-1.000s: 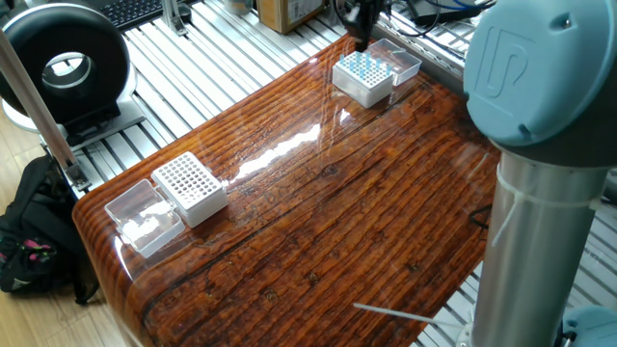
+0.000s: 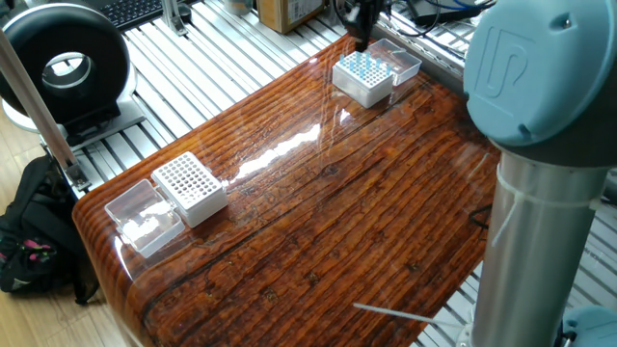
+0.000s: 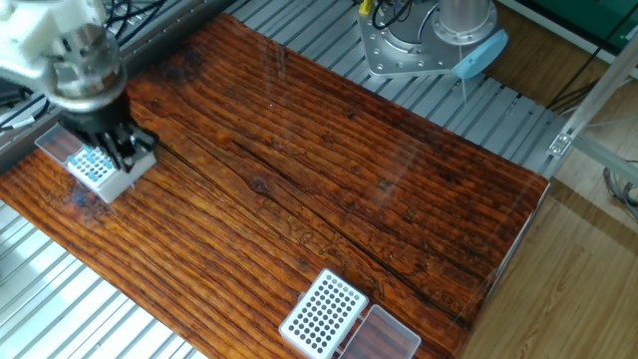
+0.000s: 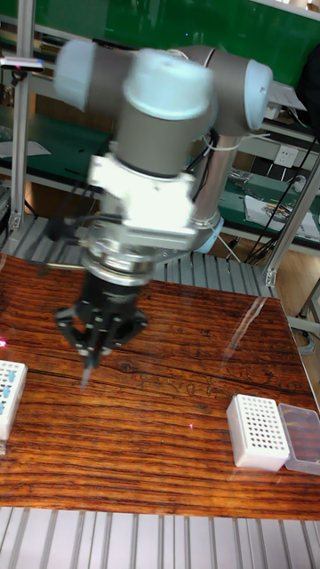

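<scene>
A white rack with several blue tips stands at the table's far end, its clear lid open beside it; in the third view only part of this tip rack shows at the left edge. My gripper appears over that rack's edge in the second view. In the third view, motion blurs the arm, and the gripper is above the wood to the right of the rack. Its fingers come together there, with a thin grey-blue tip pointing down from them. A second white rack has empty holes.
Beside the empty rack lies its open clear lid. Bare wooden tabletop stretches between the two racks. The arm's column stands at one long side, and cables run behind the tip rack.
</scene>
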